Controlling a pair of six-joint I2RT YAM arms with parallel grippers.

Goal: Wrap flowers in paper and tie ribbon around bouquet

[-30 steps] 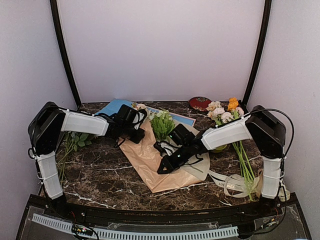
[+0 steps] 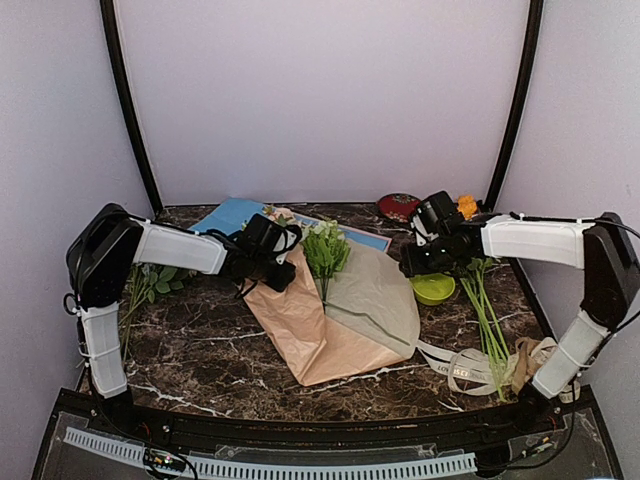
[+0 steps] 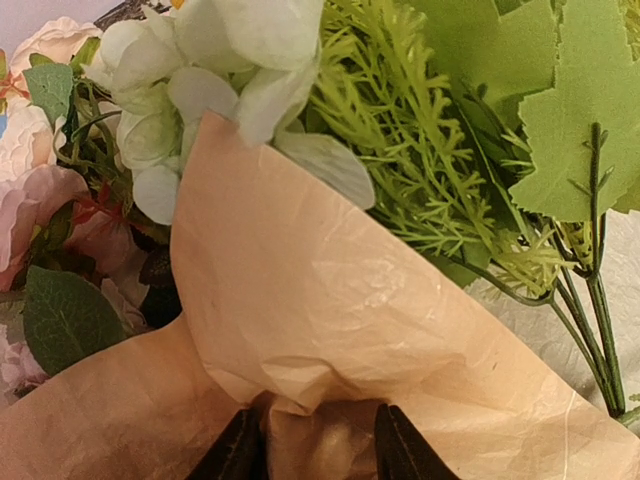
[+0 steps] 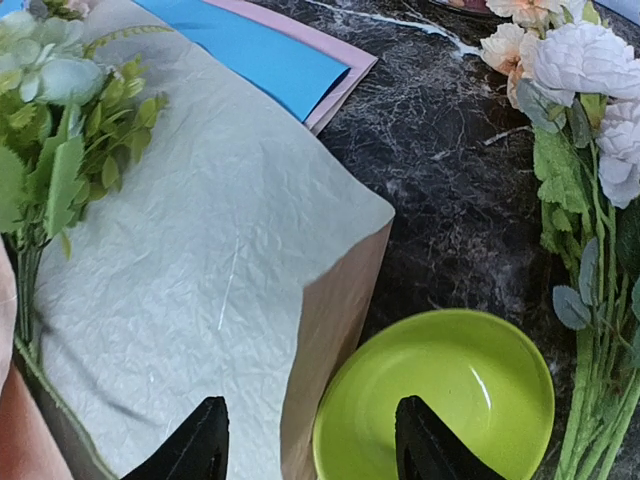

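Note:
Wrapping paper (image 2: 290, 330), peach outside and pale inside, lies in the middle of the table with its left side folded over. On it rests a bunch of fake flowers (image 2: 325, 255) with green leaves and white blooms, stems toward the front. At the paper's left fold is my left gripper (image 2: 286, 270); in the left wrist view its fingers (image 3: 235, 450) stand apart, with creased paper (image 3: 310, 300) showing between and beyond them. My right gripper is open and empty, above the paper's right edge and the green bowl (image 4: 440, 390).
Loose flowers (image 4: 600, 110) with long stems lie on the right. A white ribbon (image 2: 470, 372) is at the front right, a red round object (image 2: 398, 206) at the back. Blue sheets (image 2: 228, 215) lie behind the paper. Bare marble (image 2: 200, 340) shows at the front left.
My right arm has swung back and right, from over the paper's front to above the green bowl. The left gripper has shifted slightly right, and the folded paper remains beside it.

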